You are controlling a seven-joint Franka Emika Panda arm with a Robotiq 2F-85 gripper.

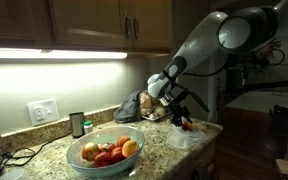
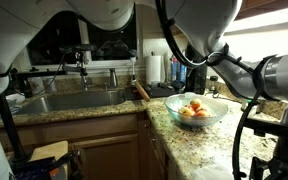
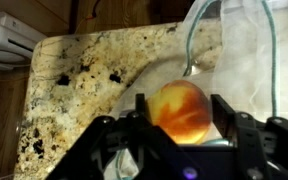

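Note:
A round orange-red fruit (image 3: 179, 112), peach- or apple-like, fills the space between the fingertips in the wrist view. My gripper is shut on it. Around and beneath the fruit spreads a clear plastic bag (image 3: 244, 65) with a greenish edge. From the first exterior view, the gripper (image 1: 187, 122) points down over the bag (image 1: 184, 138), near the counter's far end. Whether the fruit is touching the bag's bottom cannot be made out. The gripper is partly in sight at the lower right of the second exterior view.
A pale bowl (image 1: 76, 156) of several red and orange fruits stands on the speckled counter (image 1: 49, 160). Behind the arm lies a dark bag (image 1: 130, 107) by a basket. The counter's edge (image 3: 44, 45) is close to the plastic bag.

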